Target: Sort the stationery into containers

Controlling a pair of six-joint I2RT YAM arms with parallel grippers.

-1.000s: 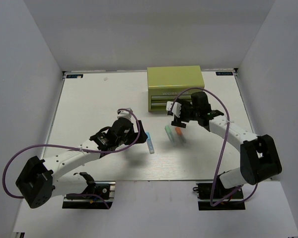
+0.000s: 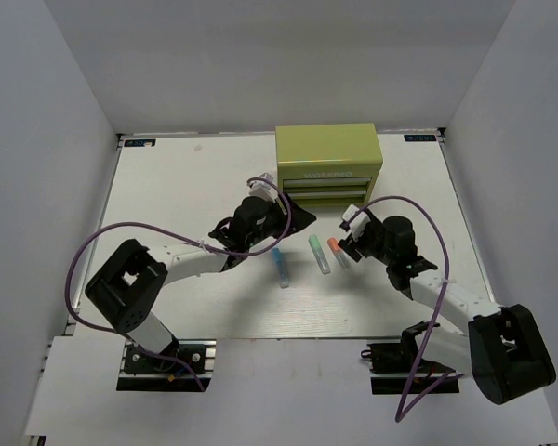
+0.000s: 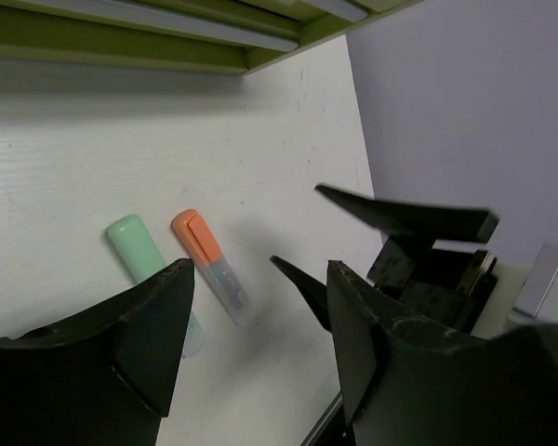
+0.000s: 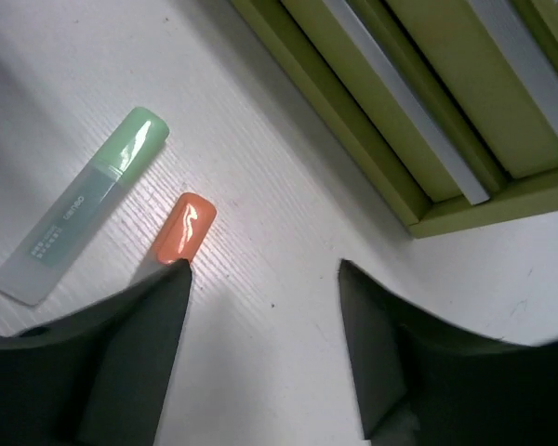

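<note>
My left gripper (image 2: 296, 212) is open in front of the green WORKPRO box (image 2: 327, 144); in the left wrist view its fingers frame the table with nothing between. My right gripper (image 2: 352, 240) is open near the orange-capped pen (image 4: 186, 226), nothing between its fingers. A green-capped clear pen (image 4: 79, 204) lies parallel to the orange one, to its left. A blue pen (image 2: 280, 267) lies farther left. The right gripper's dark fingers also show at the right of the left wrist view.
The box has closed drawers facing the pens and stands at the back centre. The left side of the table is clear. Walls border both sides.
My left gripper has moved up and right toward the box. My right gripper has drawn back from the box front toward the near right.
</note>
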